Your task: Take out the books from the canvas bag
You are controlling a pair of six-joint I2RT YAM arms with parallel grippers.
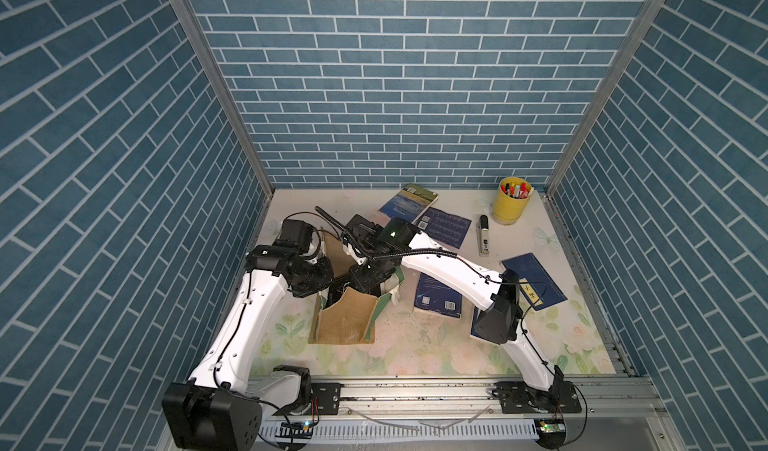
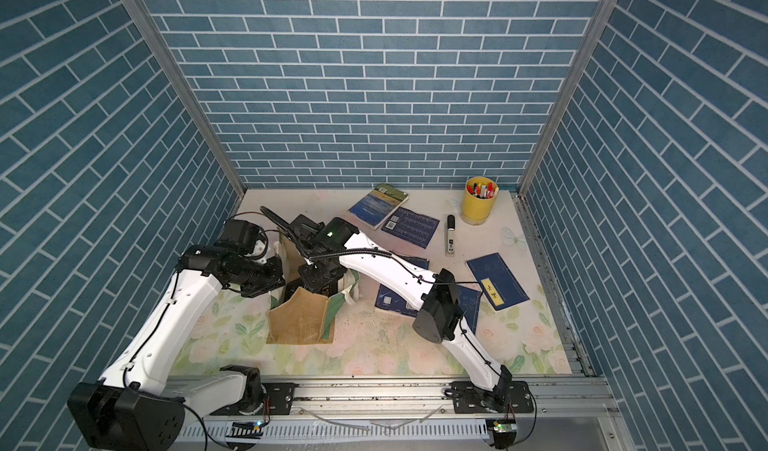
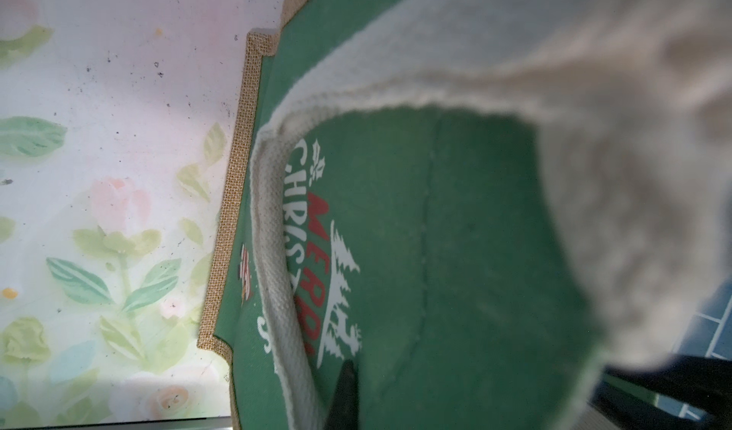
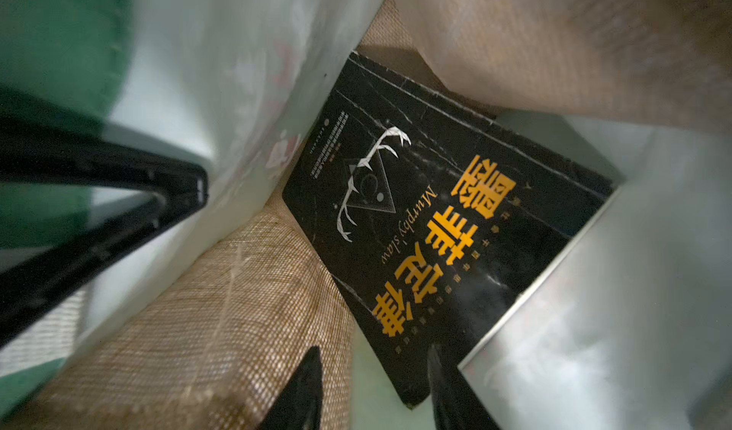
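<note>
The canvas bag (image 1: 344,316), tan burlap with green sides, lies open at the left of the table. Inside it, the right wrist view shows a black book (image 4: 450,224) with orange lettering, lying tilted against the lining. My right gripper reaches into the bag with its fingertips apart by the book's lower corner; nothing is held between them. At the bag's left side, my left gripper (image 1: 324,281) is shut. In the left wrist view one dark fingertip (image 3: 344,392) shows beside the white strap (image 3: 274,247); whether cloth is pinched is hidden.
Several books lie on the table: a blue-green one (image 1: 409,203) at the back, a dark blue one (image 1: 448,227) before it, another (image 1: 438,295) mid-table, and one (image 1: 534,281) at right. A yellow pen cup (image 1: 510,204) and a slim black-and-silver object (image 1: 484,235) stand behind.
</note>
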